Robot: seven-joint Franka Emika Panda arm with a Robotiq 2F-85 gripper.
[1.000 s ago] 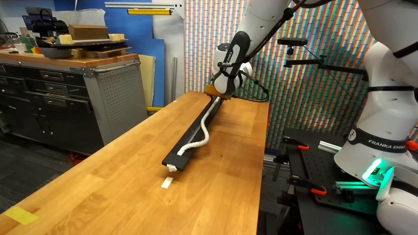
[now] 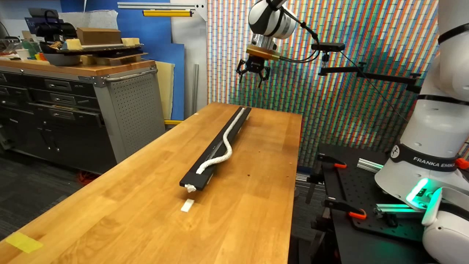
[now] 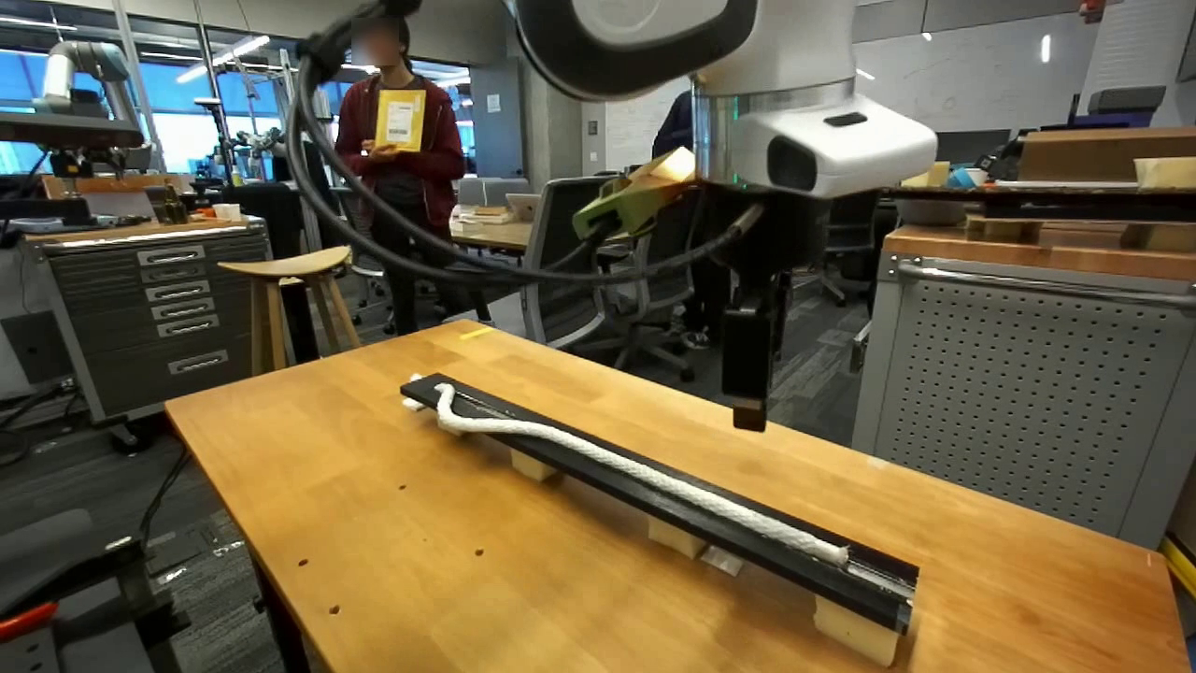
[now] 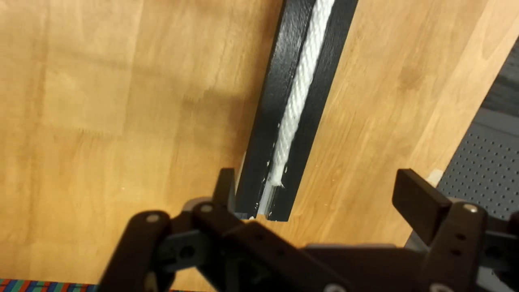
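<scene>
A white rope [image 3: 628, 460] lies along a long black channel board [image 3: 774, 546] on the table. Over most of the far half, as seen in exterior view 1, the rope [image 2: 235, 122] sits in the groove; toward the near end it bows out over the board's right side. In the wrist view the rope's frayed end [image 4: 276, 181] stops short of the board's end [image 4: 280, 214], leaving a bit of groove bare. High above that end, my gripper [image 2: 253, 79] stands open, its fingers wide apart with nothing between them.
Pale blocks [image 3: 858, 632] prop the board off the wooden table [image 2: 246, 220]. A white strip [image 2: 187, 205] lies before the board's near end. Table surface on both sides is clear. A grey perforated cabinet [image 3: 1032, 381] stands beyond the table edge.
My gripper has risen from low over the board's far end to well above it. The board's near end has shifted slightly left, and the rope's bend moved slightly with it.
</scene>
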